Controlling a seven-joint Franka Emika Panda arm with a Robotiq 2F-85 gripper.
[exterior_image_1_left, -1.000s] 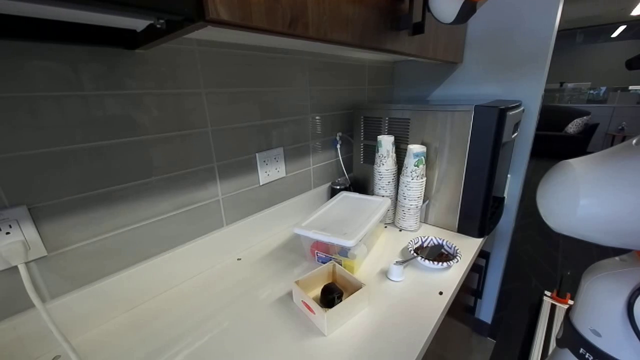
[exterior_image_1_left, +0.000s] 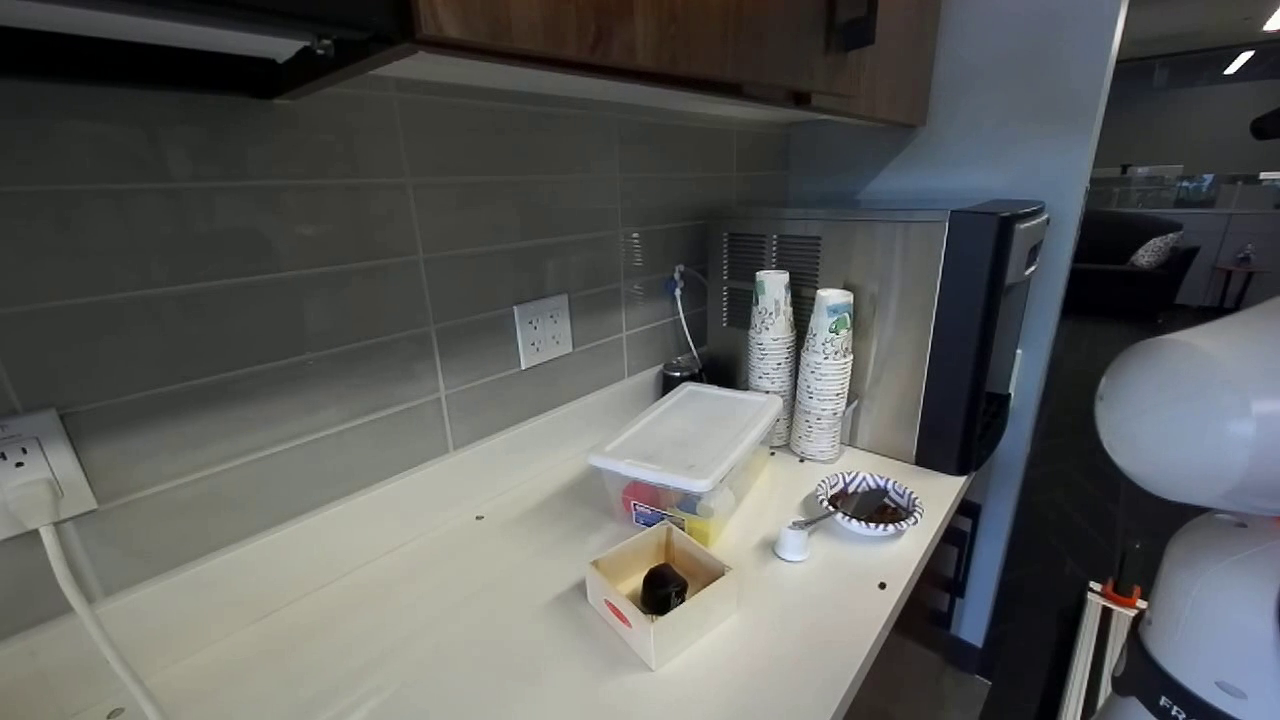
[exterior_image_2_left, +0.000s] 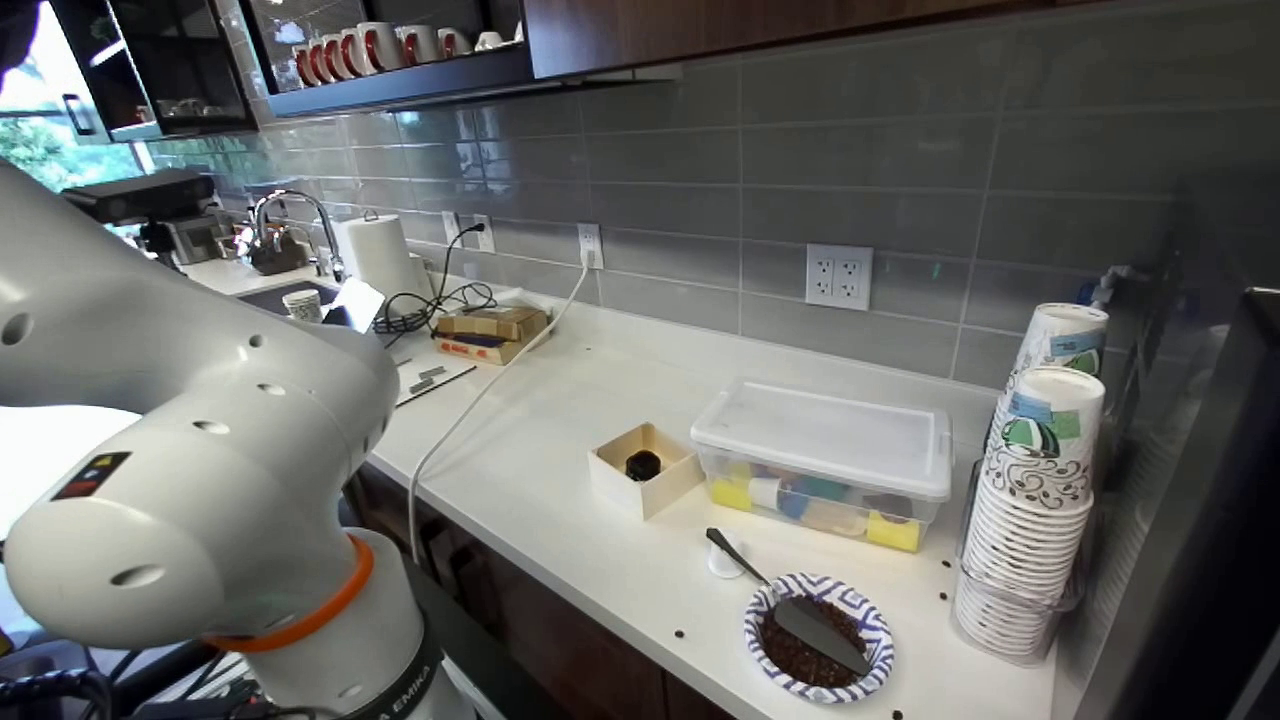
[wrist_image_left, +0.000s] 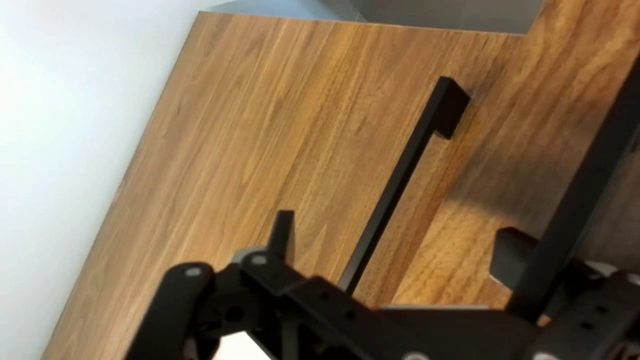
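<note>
The wrist view shows my gripper open, its dark fingers (wrist_image_left: 282, 235) spread wide with nothing held between them. Beyond it is a wood-grain cabinet front (wrist_image_left: 288, 138). A black bar handle (wrist_image_left: 396, 183) runs diagonally across that front and lines up with the gap between the fingers. At the right edge a second long black bar (wrist_image_left: 579, 192) passes close to the right finger. Neither exterior view includes the gripper; the arm (exterior_image_2_left: 228, 456) enters from the left in the second one.
On the counter (exterior_image_1_left: 396, 624) stand a wooden box (exterior_image_1_left: 672, 612) with a black object inside, a lidded plastic bin (exterior_image_1_left: 690, 438), paper cup stacks (exterior_image_1_left: 822, 384) and a patterned bowl (exterior_image_1_left: 828, 492) of dark bits with a spatula. The wooden upper cabinet (exterior_image_1_left: 672, 42) overhangs it.
The white arm part that was beside the upper cabinet handle has left exterior view 1. The arm link at the right edge has shifted slightly right and down. Counter items are unchanged.
</note>
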